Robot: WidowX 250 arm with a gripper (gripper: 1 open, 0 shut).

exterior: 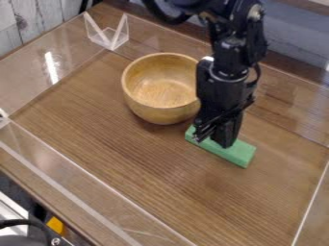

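Note:
My black gripper (221,130) points down over the green block (229,152), its fingertips low at the block's upper-left part. It looks shut, with nothing seen between its fingers; whether the tips touch the block I cannot tell. The block lies flat on the wooden table (115,183), right of and below a wooden bowl (161,82).
A clear plastic V-shaped stand (107,36) stands at the back left. Walls or edges bound the table at the back. The left front and right front of the table are clear.

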